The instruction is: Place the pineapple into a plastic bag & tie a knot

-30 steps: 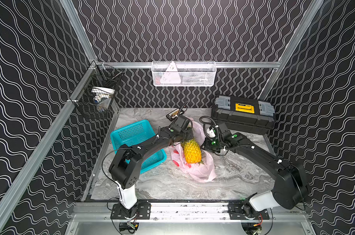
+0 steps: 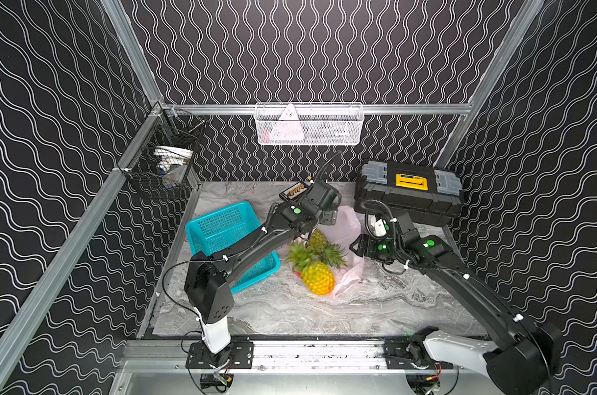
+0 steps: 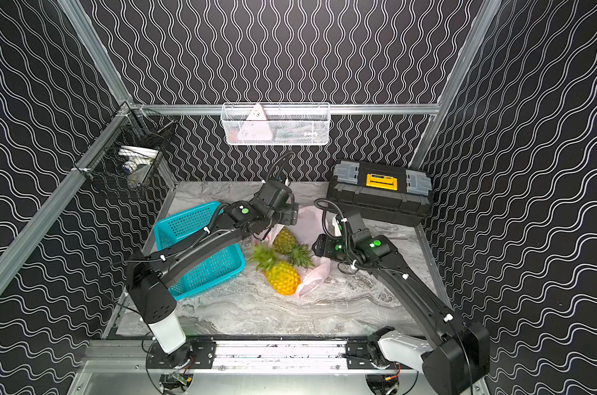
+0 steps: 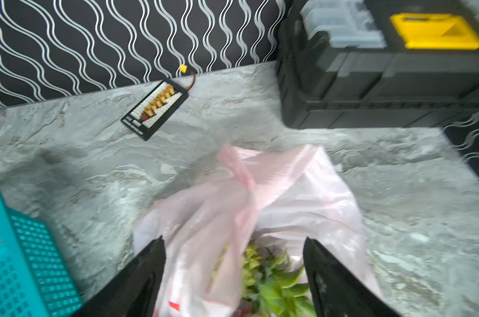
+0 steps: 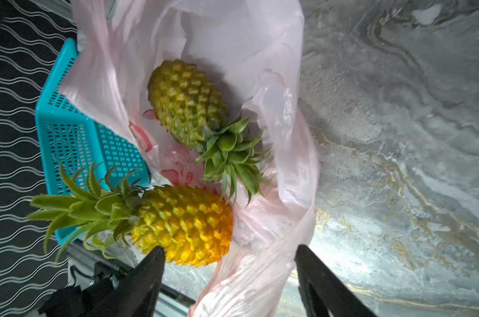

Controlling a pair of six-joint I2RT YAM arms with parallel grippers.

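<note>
Two pineapples show in the right wrist view. The greener pineapple (image 5: 186, 103) lies within the spread pink plastic bag (image 5: 273, 105), its crown turned toward the bag's side. The yellow pineapple (image 5: 191, 222) rests on its side at the bag's edge, crown pointing out past the bag toward the basket. My left gripper is over the bag's far part; its fingers stand apart, with bag film and green leaves seen in the gap beyond. At the bag's right side, my right gripper has its fingers apart too, bag film below them. Neither appears to hold anything.
A teal basket (image 2: 227, 227) stands left of the bag, partly under my left arm. The black toolbox (image 2: 410, 197) sits at the back right. A small black board (image 4: 155, 109) lies near the back wall. The marble table (image 2: 403, 306) is clear in front.
The yellow pineapple, earlier under my left gripper, now lies nearer the front with its crown to the left; the second pineapple has come into view. Both arms have shifted, the right one away from the bag.
</note>
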